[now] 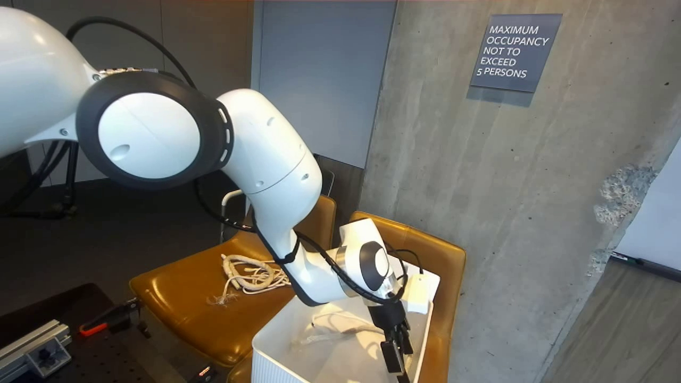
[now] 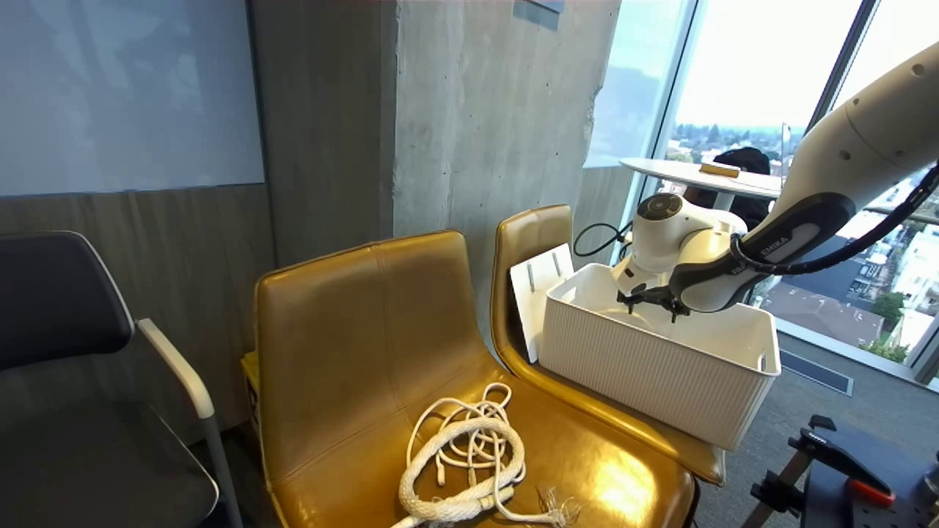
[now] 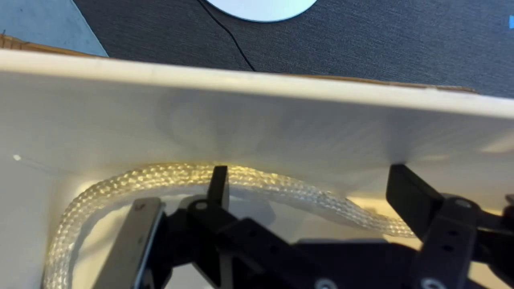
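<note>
A braided white rope (image 3: 139, 180) curves along the inside wall of the white bin (image 3: 260, 86) in the wrist view. My gripper stands open over it. One finger (image 3: 219, 185) overlaps the rope in this view, and the rope's right part runs behind the other finger (image 3: 412, 200). Whether either finger touches the rope, I cannot tell. In exterior view 1 the gripper (image 1: 397, 357) reaches down into the bin (image 1: 281, 367), close to its right wall. Part of the rope (image 1: 341, 332) shows on the bin floor there.
The bin rests on a tan chair (image 2: 532, 237), with a white board (image 2: 535, 308) beside it. More coiled rope (image 2: 462, 457) lies on the neighbouring tan chair (image 2: 370, 334). A dark table with tools (image 1: 70, 348) stands to the left in exterior view 1.
</note>
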